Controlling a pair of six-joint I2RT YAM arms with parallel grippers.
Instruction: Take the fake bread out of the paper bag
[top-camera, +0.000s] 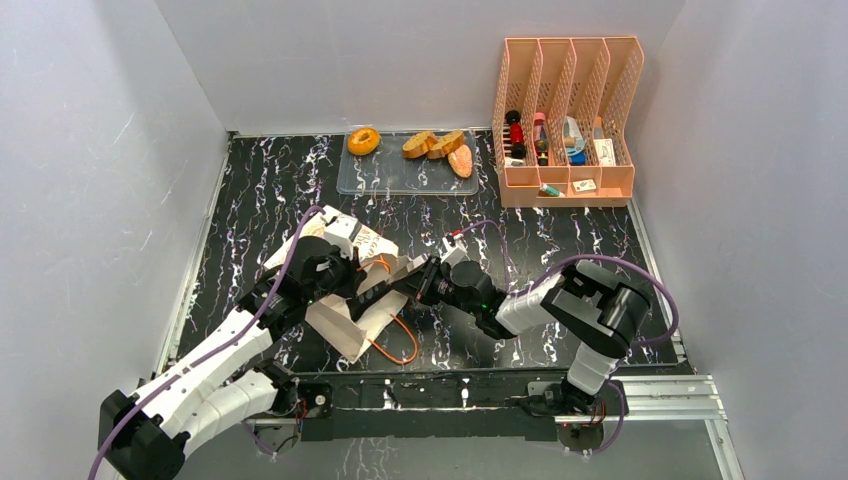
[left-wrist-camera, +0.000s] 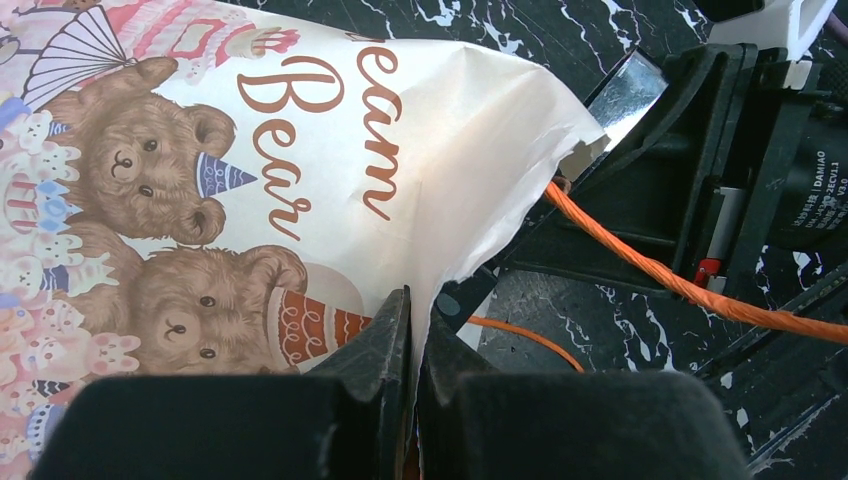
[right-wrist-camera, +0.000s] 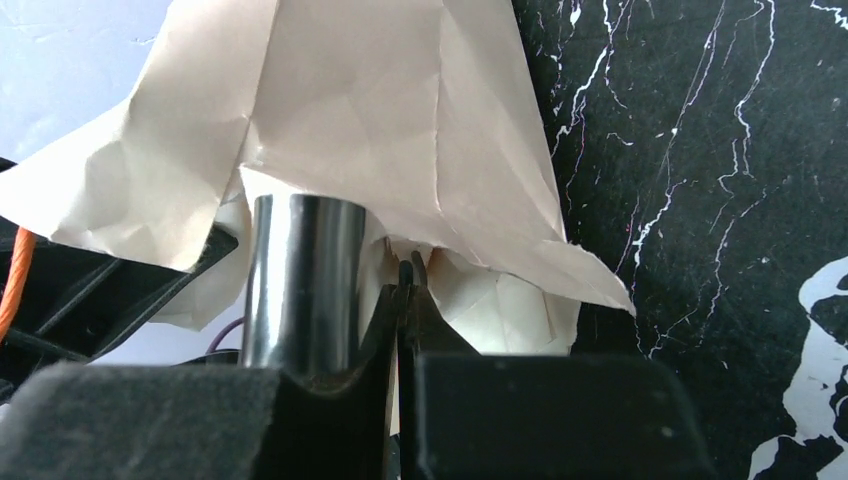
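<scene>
The paper bag (left-wrist-camera: 330, 170), printed with bears, lies on its side on the black marbled table, its mouth facing right with orange cord handles (left-wrist-camera: 640, 250). My left gripper is shut on the bag's upper edge, holding the paper up. My right gripper is shut on metal tongs, whose black tips reach into the open mouth. Folds of paper (right-wrist-camera: 370, 110) hang over them. In the right wrist view a shiny metal arm of the tongs stands close beside my right gripper's fingers. No bread is visible inside the bag now.
Behind the bag, a clear tray (top-camera: 400, 185) holds a bread ring (top-camera: 363, 141), two bread slices (top-camera: 445, 144) and an oval bread piece (top-camera: 460, 161). An orange rack (top-camera: 570, 195) with small items stands back right. The table's right side is free.
</scene>
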